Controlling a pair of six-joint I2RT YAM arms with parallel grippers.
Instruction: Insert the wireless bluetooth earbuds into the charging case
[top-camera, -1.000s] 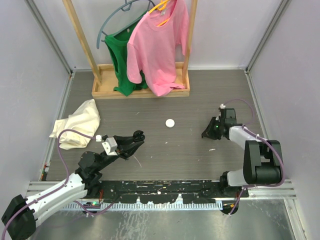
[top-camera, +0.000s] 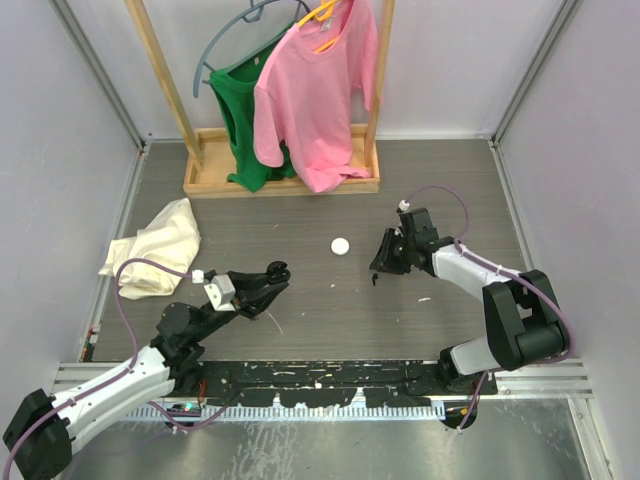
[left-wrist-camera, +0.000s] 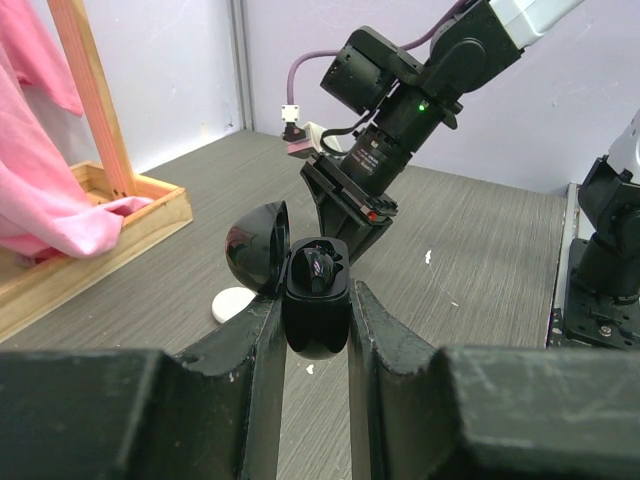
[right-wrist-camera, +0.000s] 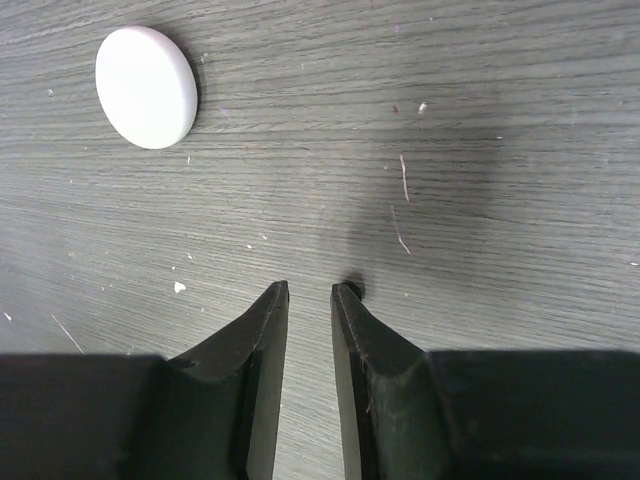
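Observation:
My left gripper (top-camera: 276, 280) is shut on the black charging case (left-wrist-camera: 315, 300), whose glossy lid (left-wrist-camera: 258, 248) stands open, held in the air left of the middle. My right gripper (top-camera: 382, 262) hangs over the table, its fingers parted, just above a small black earbud (top-camera: 375, 278). In the right wrist view that earbud (right-wrist-camera: 352, 289) shows between and just beyond the fingertips, partly hidden by one finger. Nothing is gripped by my right gripper.
A white round lid-like disc (top-camera: 340, 246) lies in the middle of the table. A cream cloth (top-camera: 150, 250) lies at the left. A wooden rack (top-camera: 210, 175) with pink and green shirts stands at the back. Bare table surrounds the disc.
My right arm has moved left from the right side to over the small black earbud, with slight further movement just now. The left arm and case are unchanged.

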